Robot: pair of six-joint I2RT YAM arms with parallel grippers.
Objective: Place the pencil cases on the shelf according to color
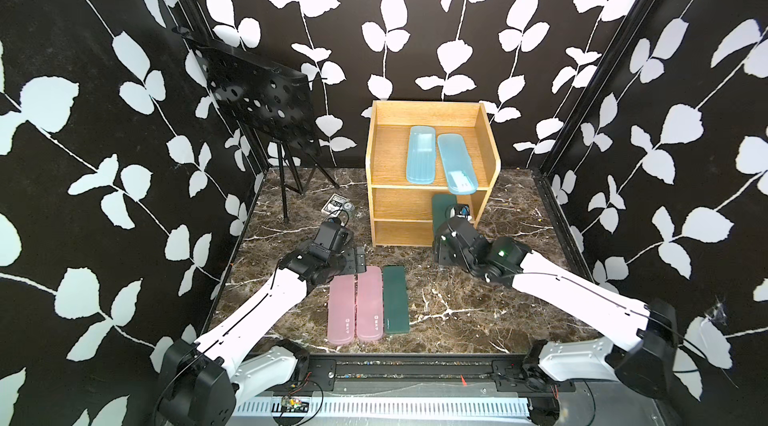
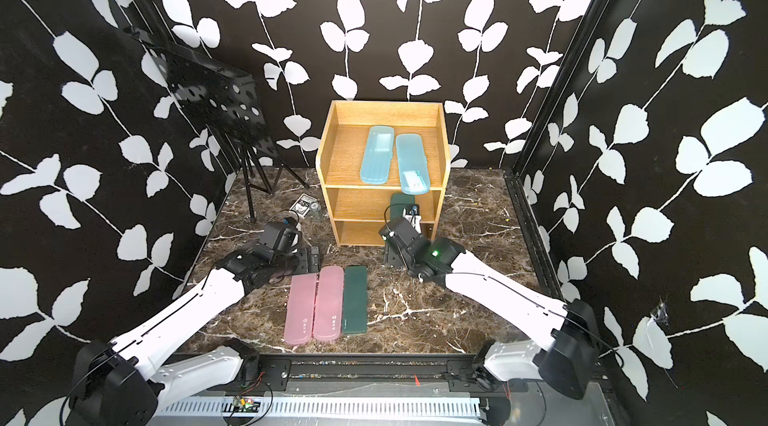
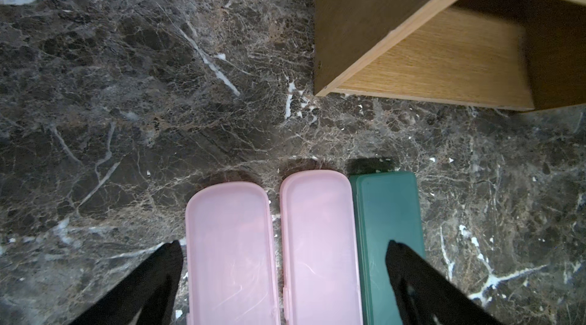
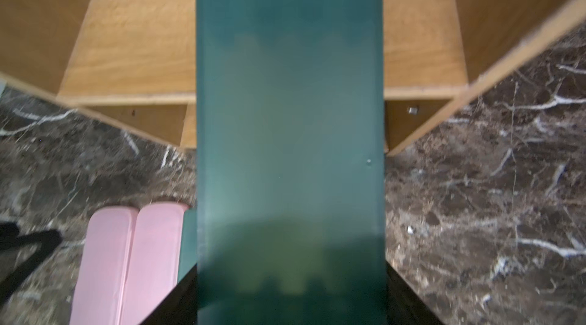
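My right gripper is shut on a dark green pencil case [image 4: 290, 141], a finger at each side of it. The case's far end reaches into the middle level of the wooden shelf [image 1: 426, 109], at the right. Two light blue cases [image 1: 421, 155] [image 1: 457, 163] lie on the top level. On the table, two pink cases [image 3: 233, 251] [image 3: 320, 245] and another green case [image 3: 388, 221] lie side by side. My left gripper stands open above them, its fingers apart with nothing held.
A small card box [image 1: 334, 204] lies left of the shelf, and a black stand [image 1: 284, 177] rises behind it at the left. The marble table [image 1: 520, 266] is bare at the right. The shelf's side walls stand well clear of the held case.
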